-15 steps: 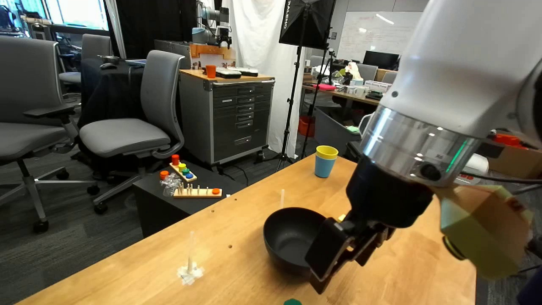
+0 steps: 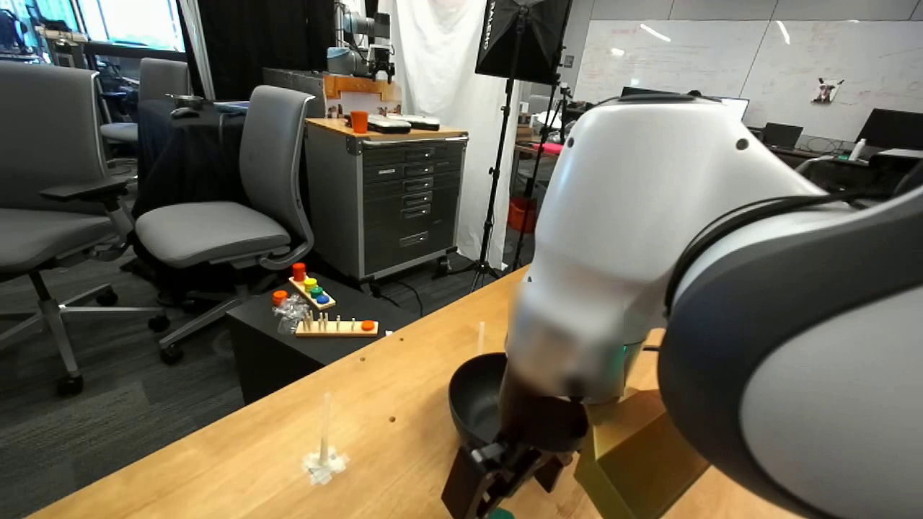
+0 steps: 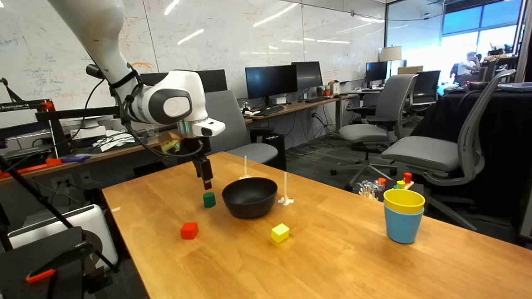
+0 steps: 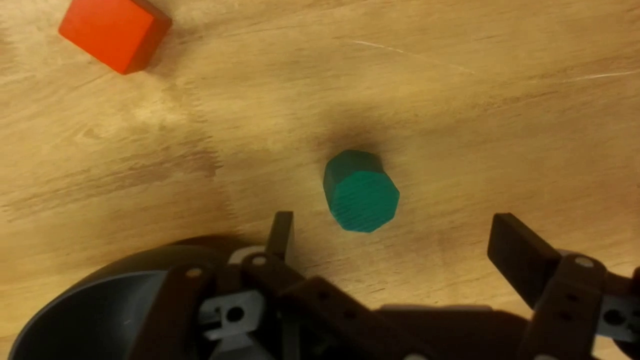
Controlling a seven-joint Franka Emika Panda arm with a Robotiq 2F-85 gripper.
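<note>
A green block (image 4: 364, 201) with a many-sided top stands on the table, centred in the wrist view. My gripper is open above it, one finger to each side in that view, with nothing between them. In exterior view 2 the gripper (image 3: 207, 187) hangs just over the green block (image 3: 209, 199), apart from it. The black bowl (image 3: 249, 198) sits close beside the block; the wrist view shows part of the bowl (image 4: 90, 318) at lower left. A red block (image 3: 189, 231) and a yellow block (image 3: 280, 232) lie nearer that camera.
Blue and yellow stacked cups (image 3: 402, 224) stand at the right of the table in exterior view 2. Two thin upright sticks, one a taped stick (image 2: 324, 432), rise near the bowl. The table's near middle is clear.
The arm has swung left and lower in exterior view 1, bringing the gripper from beside the bowl to above the green block. The arm now covers the cups and part of the bowl there.
</note>
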